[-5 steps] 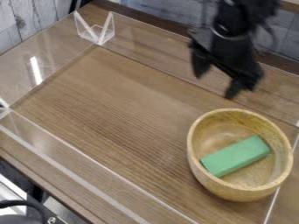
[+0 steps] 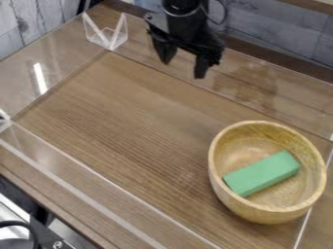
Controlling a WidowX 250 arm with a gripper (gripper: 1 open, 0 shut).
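The dark robot gripper (image 2: 184, 59) hangs over the upper middle of the wooden table, its fingers apart with nothing visible between them. At the lower right a round wooden bowl (image 2: 267, 136) holds a green rectangular block (image 2: 262, 173), well away from the gripper.
A clear or white wire-like container (image 2: 107, 29) stands at the back left. The left and centre of the wooden table (image 2: 111, 126) are bare. Its edge runs along the lower left, with dark cables beyond.
The arm and gripper have moved from above the bowl at the right back and to the left, over the upper middle. The bowl and green block look unmoved.
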